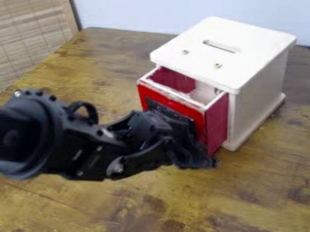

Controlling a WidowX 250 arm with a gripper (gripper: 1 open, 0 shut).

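Observation:
A white wooden box point(252, 63) with a slot and two small knobs on top stands on the table. Its red-fronted drawer point(152, 98) is pulled out toward the lower left, showing a maroon interior. My black gripper point(197, 152) is low against the drawer front, covering much of it. Whether its fingers are open or shut cannot be made out.
The wooden table point(85, 68) is clear to the left and in the front right. A woven mat or panel point(31, 36) is at the upper left, and a pale wall lies behind.

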